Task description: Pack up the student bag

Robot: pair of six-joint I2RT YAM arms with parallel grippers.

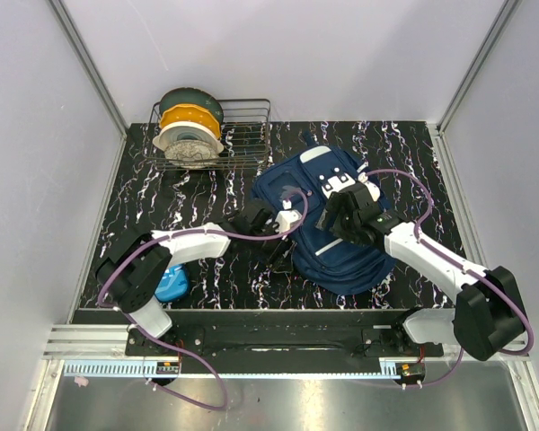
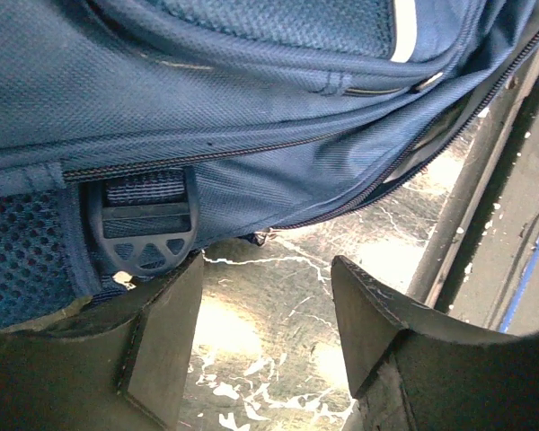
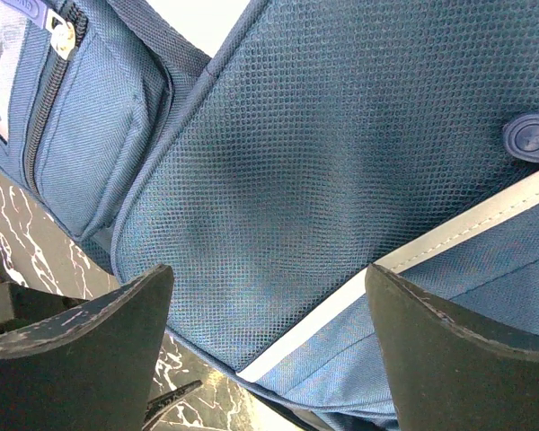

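A navy backpack [image 1: 341,269] lies on the black marble top, right of centre, with white patches, zips and a light strip. My left gripper [image 1: 278,256] stands open at the bag's left side; in the left wrist view its fingertips [image 2: 268,274] are beside a buckle [image 2: 144,235] and mesh pocket, with nothing held between them. My right gripper [image 1: 332,229] is open over the front panel; in the right wrist view, its fingertips [image 3: 269,289] straddle flat fabric by the light strip [image 3: 458,229].
A wire rack [image 1: 247,135] with upright plates stands at the back left. A light blue item [image 1: 171,283] lies at the left front, partly behind my left arm. Walls bound the counter; its front edge is close below the bag.
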